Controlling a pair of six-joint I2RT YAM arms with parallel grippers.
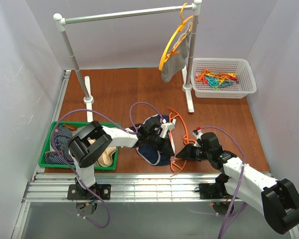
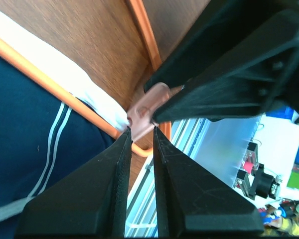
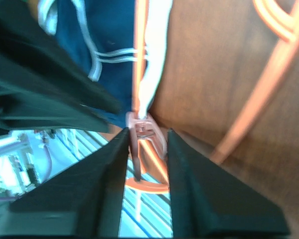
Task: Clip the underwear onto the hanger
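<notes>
The navy underwear (image 1: 154, 154) with a white waistband (image 2: 65, 79) lies on the table beside the orange hanger (image 1: 186, 124). Both grippers meet at its lower corner, where a pink clip (image 2: 147, 112) sits at the end of the waistband and the hanger's bar. My left gripper has its fingertips close together at the clip; whether it holds it is unclear. My right gripper has its fingertips on either side of the clip, which lies between them; how firmly is unclear.
A green tray (image 1: 44, 149) of clothes is at the left, a white basket (image 1: 244, 87) of coloured clips at the back right. A rack (image 1: 129, 13) carries a yellow hanger with grey cloth. The table's front edge is just below the grippers.
</notes>
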